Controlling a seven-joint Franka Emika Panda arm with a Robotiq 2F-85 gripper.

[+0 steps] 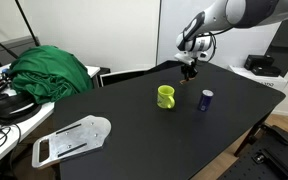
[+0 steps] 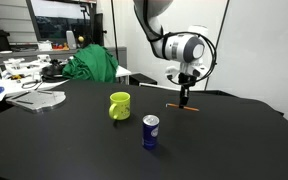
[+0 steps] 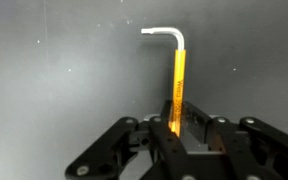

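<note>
An L-shaped hex key with an orange sleeve and a bare, bent silver end runs between my fingertips in the wrist view. My gripper is shut on its orange part, and the bent end points away from the gripper. In the second exterior view the orange key shows as a thin strip beneath the gripper, roughly level and low over the black table. Whether it still touches the surface I cannot tell.
A lime-green mug and a dark blue can stand on the black table, nearer the middle. At the left lies a silver tray. Behind it sits a green cloth heap. Much of the tabletop is clear.
</note>
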